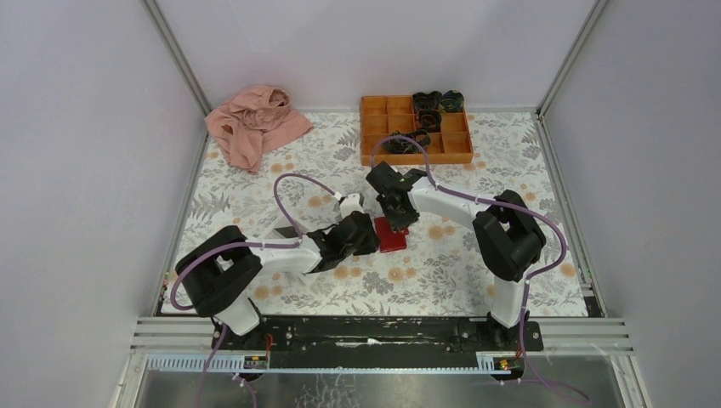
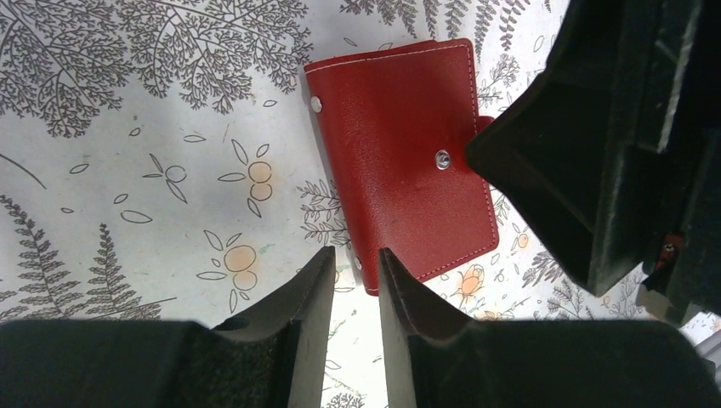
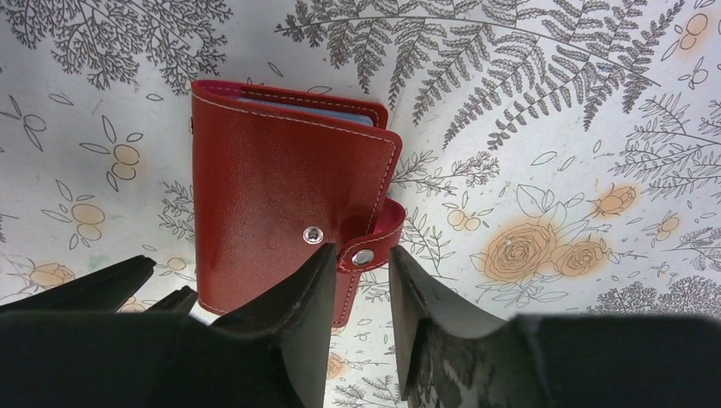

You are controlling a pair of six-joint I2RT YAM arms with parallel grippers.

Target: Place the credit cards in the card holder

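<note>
A red leather card holder [image 1: 392, 238] lies folded over on the patterned tabletop between my two arms. In the right wrist view the holder's strap [image 3: 371, 246], with a metal snap, sticks out unfastened beside the snap stud, and a bluish card edge [image 3: 327, 113] shows inside the top. My right gripper stands open above the holder's strap side, nothing between its fingers. At the holder's spine side, my left gripper is part open and empty. In the left wrist view the right gripper's dark body covers the strap's end.
An orange compartment tray [image 1: 400, 159] with dark coiled items stands at the back. A pink cloth [image 1: 258, 123] lies at the back left. Under the left arm, a white object [image 1: 281, 225] is partly hidden. The front right of the table is clear.
</note>
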